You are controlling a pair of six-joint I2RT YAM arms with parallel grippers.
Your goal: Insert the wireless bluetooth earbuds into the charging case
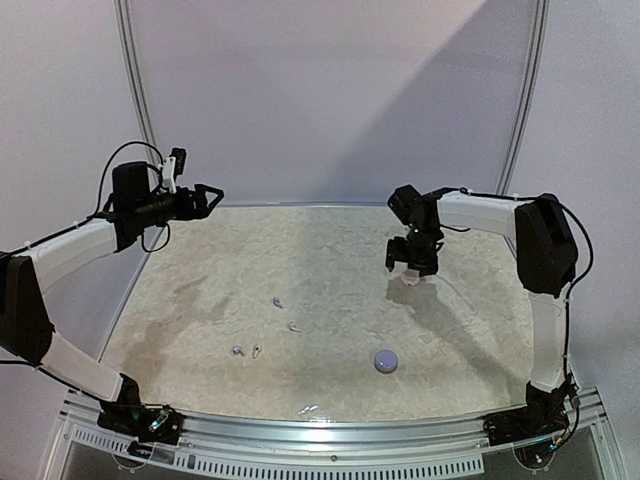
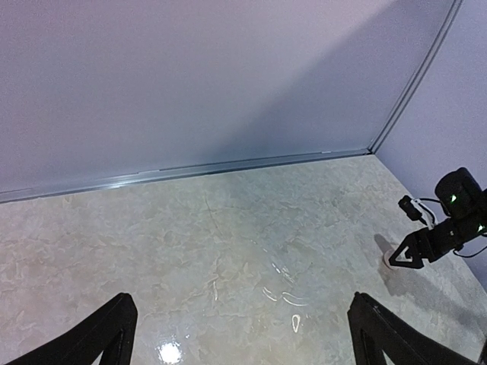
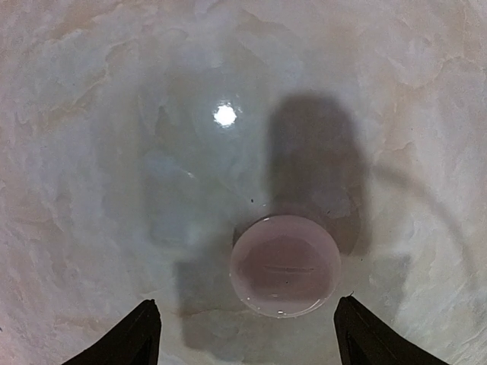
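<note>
A round, pale pink charging case [image 3: 285, 266] lies on the table, between and a little ahead of the parted fingers of my right gripper, which stands open above it and holds nothing. In the top view this case [image 1: 410, 279] is partly covered by that arm. A purple round case [image 1: 386, 361] rests nearer the front. Left of centre lie small earbuds: one purplish [image 1: 277, 302], one white [image 1: 294, 327], another purplish [image 1: 238, 351] and another white [image 1: 257, 351]. High at the left, away from everything, my left gripper [image 1: 214, 200] is open and empty.
The marble-patterned table [image 1: 330, 240] has clear room across its middle and back. A metal rail [image 1: 330, 432] runs along the front edge, and pale walls close off the back and sides.
</note>
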